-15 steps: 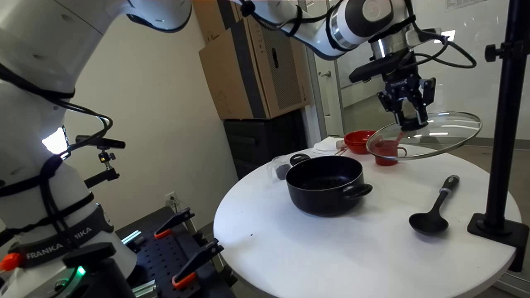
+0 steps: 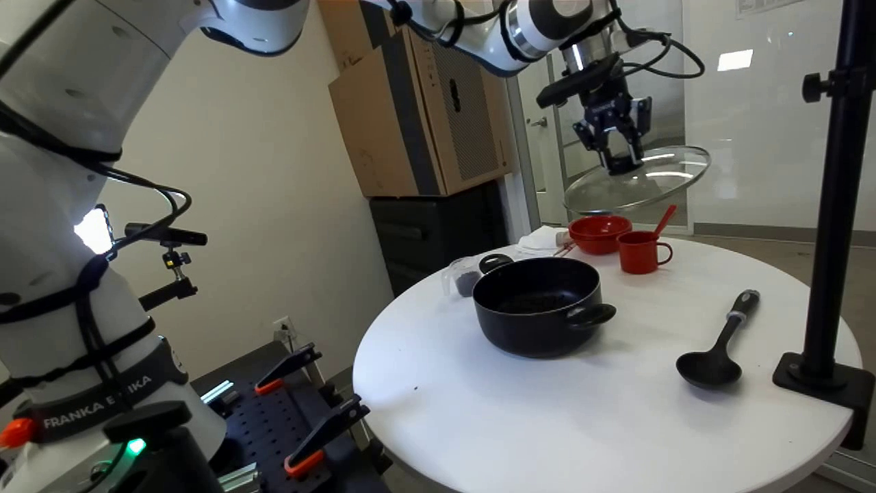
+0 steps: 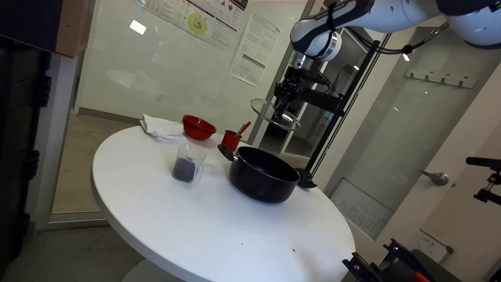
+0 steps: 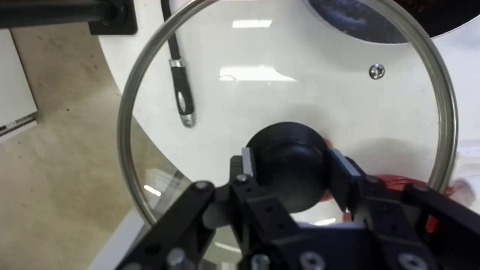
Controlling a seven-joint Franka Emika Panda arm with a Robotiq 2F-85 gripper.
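My gripper is shut on the black knob [image 4: 288, 180] of a glass lid. The clear lid [image 2: 681, 168], with its metal rim, hangs tilted in the air above the back of the table, beyond the pot and higher than the red cup. Below it stands the black pot [image 2: 538, 308], open at the top, with a handle on each side. The wrist view shows part of the pot [image 4: 450, 18] at the top right, partly through the glass.
A black ladle [image 2: 712, 365] lies near the stand pole [image 2: 825, 205]. Toward the back are a red bowl [image 2: 597, 233], a red cup [image 2: 638, 253] and white cloths [image 3: 162, 129]. A measuring cup [image 3: 188, 162] stands beside the pot. The table's front [image 2: 525, 419] is clear.
The gripper and the lid have risen and moved left in exterior view 1, so the lid no longer overlaps the red cup there. The pot and ladle have stayed put.
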